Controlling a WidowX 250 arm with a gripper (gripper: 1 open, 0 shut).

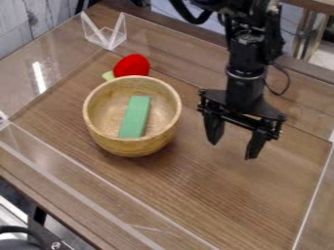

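The black robot arm hangs over the right half of the wooden table, its gripper (240, 131) low near the tabletop with two fingers spread apart and nothing visible between them. To its left, a yellow bowl (167, 105) holds a green rectangular block (133, 116). A red rounded object (131, 65) lies above the bowl toward the back, with a small pale green piece partly behind it.
A clear wire or plastic holder (104, 29) stands at the back left. The table (209, 205) is bare across the front and at the far left. A cable loops beside the arm on the right.
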